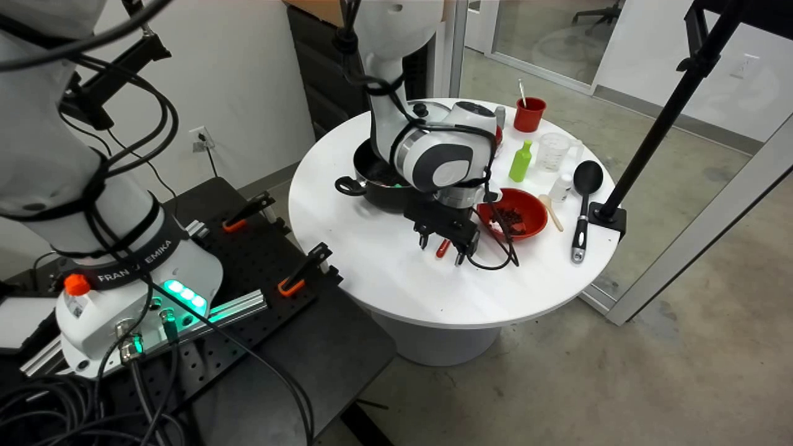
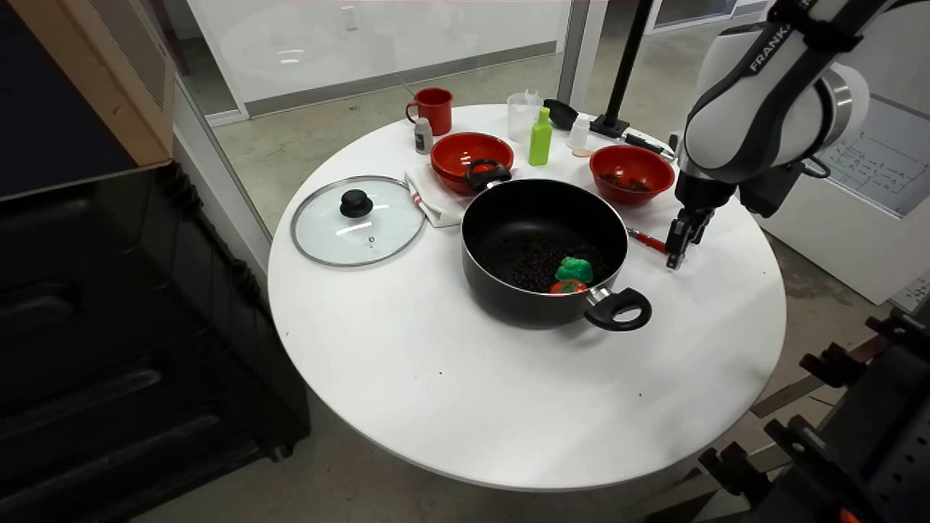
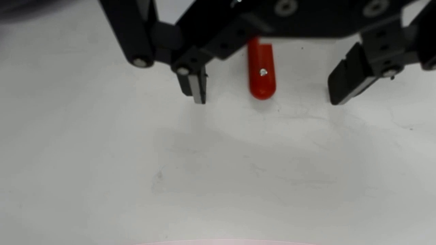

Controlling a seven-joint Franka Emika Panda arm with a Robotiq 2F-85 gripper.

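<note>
A red handle lies on the white table, its rounded end between my spread fingers in the wrist view. My gripper is open, with a gap on either side of the handle and neither finger touching it. The same red handle shows under my gripper in exterior view 1. From the other side, the handle points away from beside the black pot toward my gripper. The handle's far end is hidden by the gripper body in the wrist view.
The black pot holds dark beans, a green piece and a tomato. A red bowl with dark bits stands close behind the handle. A glass lid, a green bottle and a black spoon lie farther off. The table's front is clear.
</note>
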